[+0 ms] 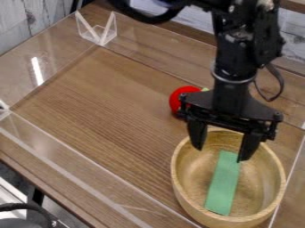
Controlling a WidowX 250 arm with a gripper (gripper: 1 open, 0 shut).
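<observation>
The black gripper (222, 137) hangs over the upper rim of a tan bowl (188, 178), its two fingers spread apart and open. Inside the bowl lies a long green block (220, 185). A red round object (181, 100) sits behind the gripper to the left, partly hidden by it, with a small green bit beside it.
The wooden table (89, 116) is clear across its left and middle. A clear plastic holder (98, 27) stands at the back left. Dark cables run at the lower left edge and beside the arm.
</observation>
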